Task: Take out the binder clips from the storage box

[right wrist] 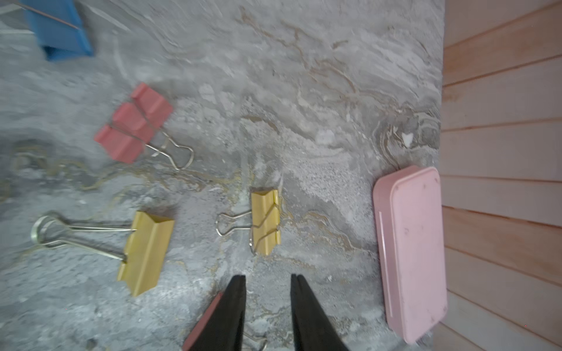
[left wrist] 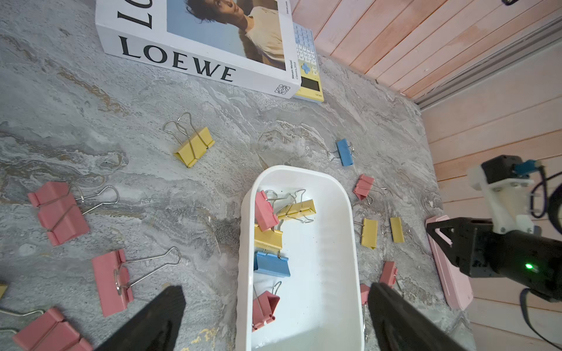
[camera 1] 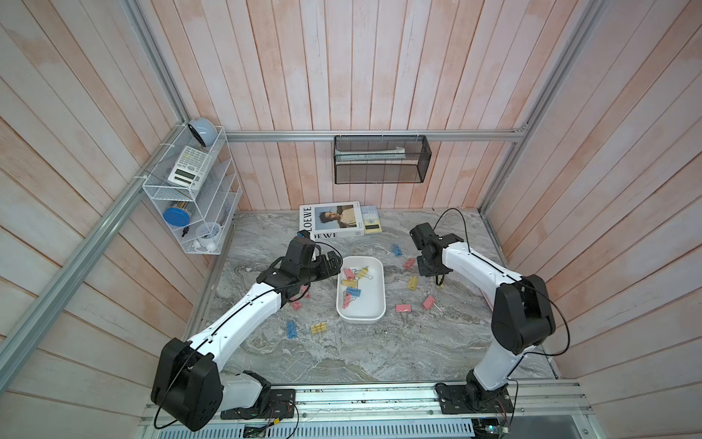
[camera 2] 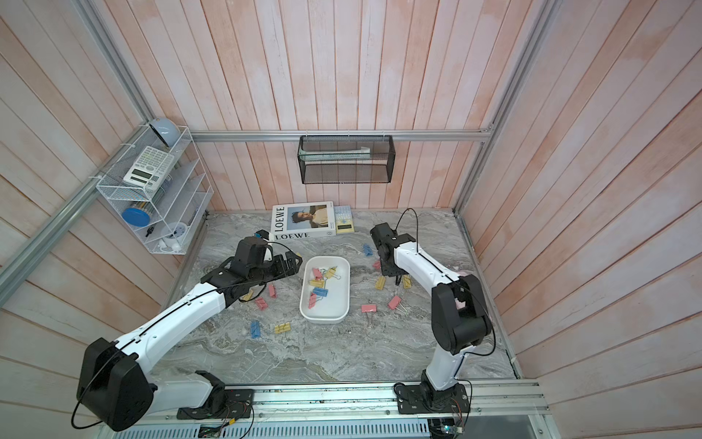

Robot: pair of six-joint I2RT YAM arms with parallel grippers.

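Note:
A white storage box [left wrist: 319, 269] holds pink, yellow and blue binder clips, including a pink clip [left wrist: 265, 211] and a blue clip [left wrist: 271, 264]. My left gripper is open above the box's left side, its blurred fingers at the bottom of the left wrist view with nothing held. My right gripper stands open over the table right of the box, with a small yellow clip [right wrist: 265, 222] below and ahead of its fingers and a larger yellow clip [right wrist: 146, 251] to its left.
Loose clips lie on both sides of the box. A LOEWE book [camera 1: 329, 219] and yellow calculator [camera 1: 371, 225] sit at the back. A pink case [right wrist: 409, 251] lies by the right wall. A wire shelf [camera 1: 190, 197] hangs at left.

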